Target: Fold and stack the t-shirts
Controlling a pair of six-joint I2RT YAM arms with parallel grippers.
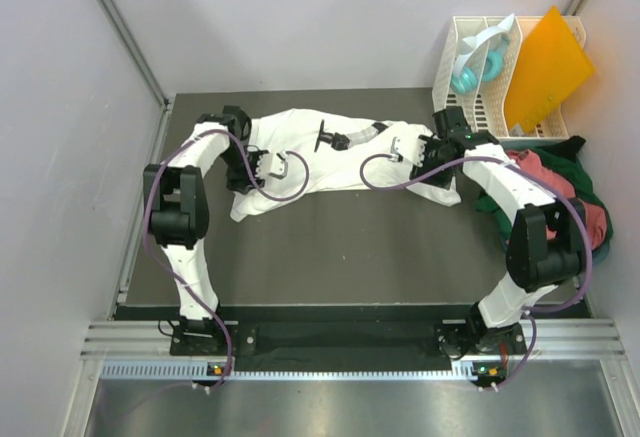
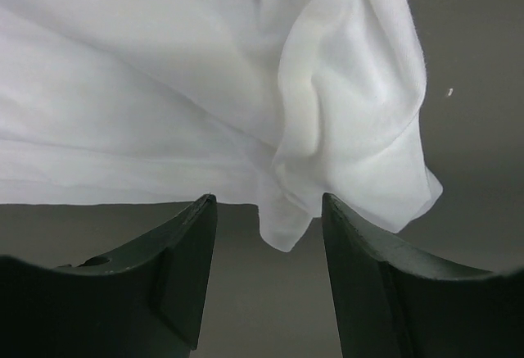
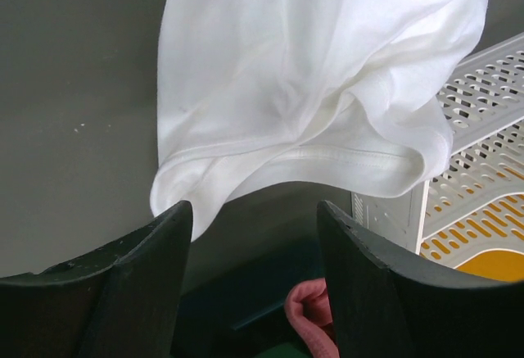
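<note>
A white t-shirt (image 1: 335, 162) with a dark print lies stretched across the far part of the table, its ends bunched and creased. Over its left end hovers my left gripper (image 1: 238, 183), open; in the left wrist view a loose white fold pokes between and beyond its fingertips, not pinched. At the other end, my right gripper (image 1: 428, 165) stands apart-fingered above the cloth. The right wrist view shows the shirt's hem (image 3: 278, 165) ahead of the fingers (image 3: 176, 219), with a corner close to one fingertip and nothing held.
A white rack (image 1: 483, 107) holding headphones and an orange board (image 1: 545, 72) stands at the back right. Beside the right arm, a bin holds red (image 1: 560, 192) and green cloth. The near half of the table (image 1: 330, 257) is bare.
</note>
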